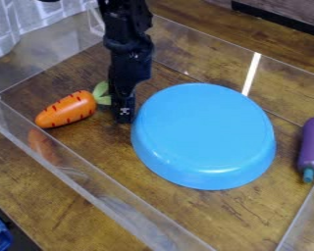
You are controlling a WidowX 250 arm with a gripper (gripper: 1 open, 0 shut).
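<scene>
A black gripper (123,96) reaches down from the top of the camera view to the left of a large blue plastic dish (203,134), its lower end close to the dish's rim. An orange toy carrot (66,111) with a green top lies on the wooden floor just left of the gripper, its top partly behind or against the gripper. The fingers are dark and hard to make out, so I cannot tell whether they are open or shut.
A purple toy eggplant (312,149) lies at the right. Clear walls (107,196) border the area along the left. Bare wooden floor is free at the back right and below the dish.
</scene>
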